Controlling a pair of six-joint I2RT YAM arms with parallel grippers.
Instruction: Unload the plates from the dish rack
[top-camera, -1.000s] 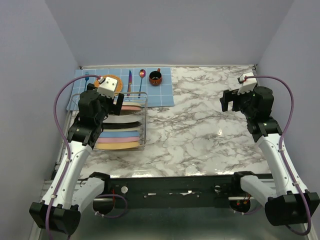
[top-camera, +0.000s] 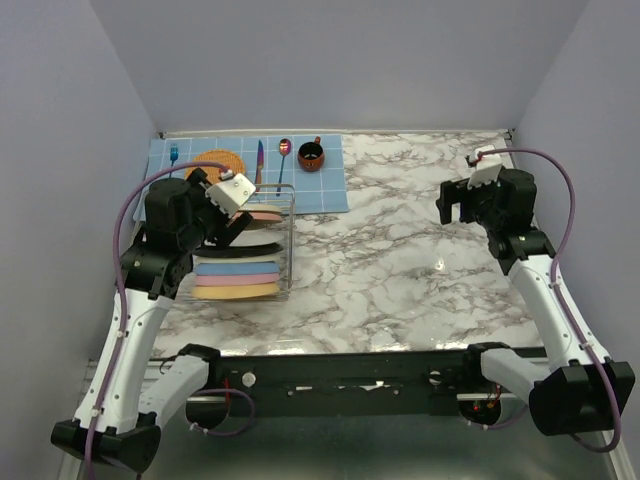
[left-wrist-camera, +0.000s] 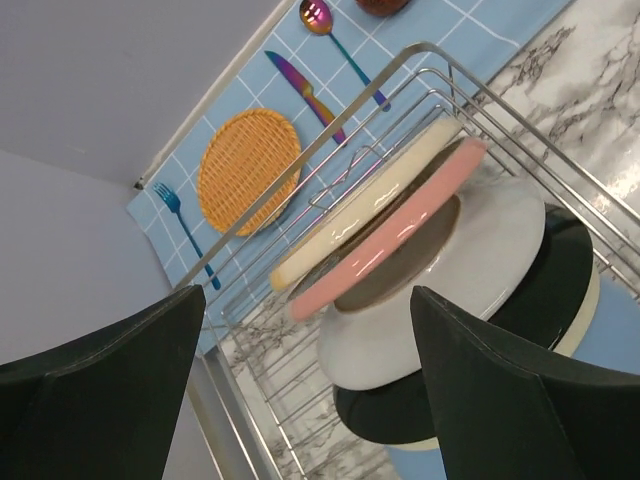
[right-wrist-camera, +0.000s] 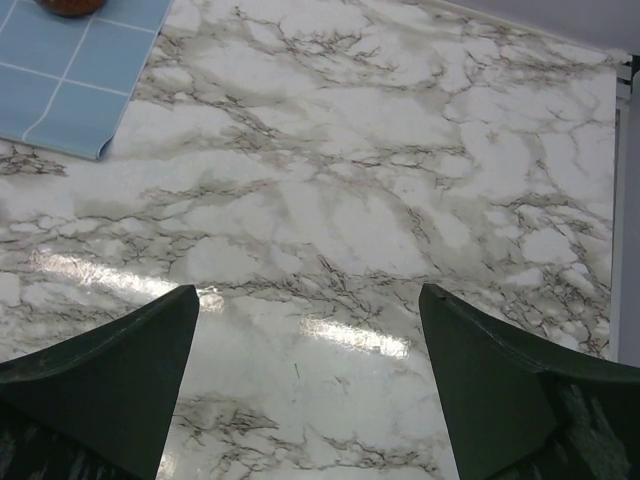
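Observation:
A wire dish rack (top-camera: 291, 245) stands at the left of the counter, with several plates on edge in it. From back to front in the top view I see a pink plate (top-camera: 262, 217), a black plate (top-camera: 255, 250), a blue plate (top-camera: 240, 268) and a yellow plate (top-camera: 236, 292). The left wrist view shows a cream plate (left-wrist-camera: 360, 205) behind the pink one and a white dish (left-wrist-camera: 480, 260) in front of it. Over the rack's left part hangs my left gripper (top-camera: 215, 210), open and empty. High at the right, my right gripper (top-camera: 452, 202) is open above bare counter.
Behind the rack lies a blue tiled mat (top-camera: 325, 190) bearing a woven round mat (top-camera: 220, 162), a fork (top-camera: 173, 154), a knife (top-camera: 260, 160), a spoon (top-camera: 284, 150) and a brown mug (top-camera: 311, 155). The marble counter (top-camera: 400, 260) is clear in the middle and right.
My left gripper has turned and shifted slightly, its fingers now tilted across the rack. The right arm has moved a little toward the back and left. The plates have stayed put.

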